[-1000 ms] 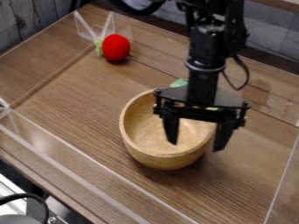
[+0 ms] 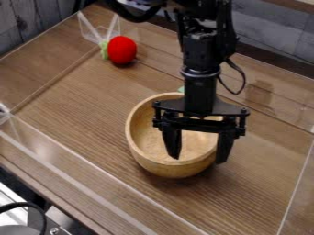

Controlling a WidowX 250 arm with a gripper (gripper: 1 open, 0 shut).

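A wooden bowl (image 2: 152, 151) sits on the table at centre. My black gripper (image 2: 196, 146) hangs over the bowl's right part, its two fingers pointing down and apart, open. I see nothing between the fingers except the bowl's pale interior behind them. A small green item (image 2: 181, 89) is mostly hidden behind the arm.
A red round object (image 2: 121, 50) with something green beside it lies at the back left, near a clear plastic piece. The wooden table (image 2: 68, 110) is clear at left and right. A dark wall edges the back, and a cable lies at the lower left.
Since about a second ago the gripper has moved left, more over the bowl. The bowl and red object have stayed in place.
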